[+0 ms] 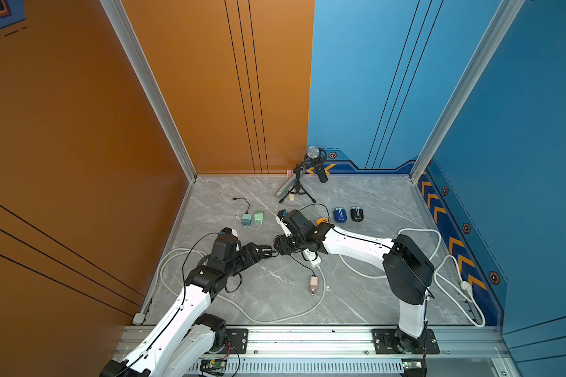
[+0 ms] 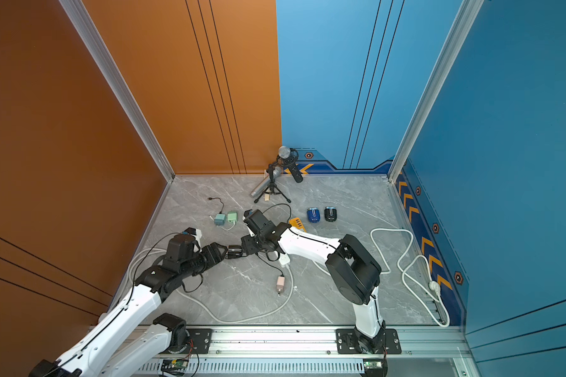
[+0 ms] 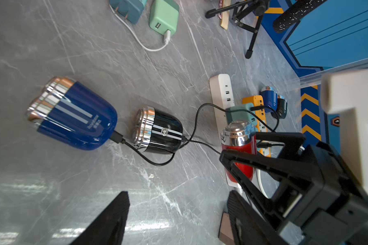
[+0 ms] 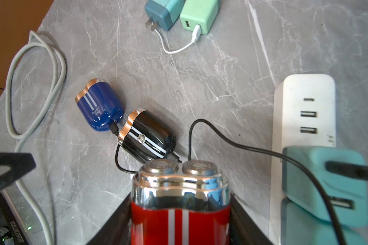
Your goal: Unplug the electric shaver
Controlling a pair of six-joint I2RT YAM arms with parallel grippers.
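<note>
A red shaver (image 4: 180, 224) with a chrome head is held in my right gripper (image 1: 281, 243), raised beside the white power strip (image 4: 302, 94). My left gripper stands open above the table, facing right toward the held shaver (image 3: 243, 167). Below it lie a blue shaver (image 3: 75, 116) and a black shaver (image 3: 165, 130), both with cables attached. The red shaver's own cable connection is mostly hidden by the right gripper. Teal adapters (image 4: 323, 183) with a black cable sit in the white strip.
An orange strip (image 3: 251, 99), two more shavers (image 1: 340, 214) (image 1: 356, 213) and a microphone stand (image 1: 297, 188) are behind. Two small chargers (image 1: 258, 216) sit at back left, a pink adapter (image 1: 313, 284) in front. Loose white cables circle the sides.
</note>
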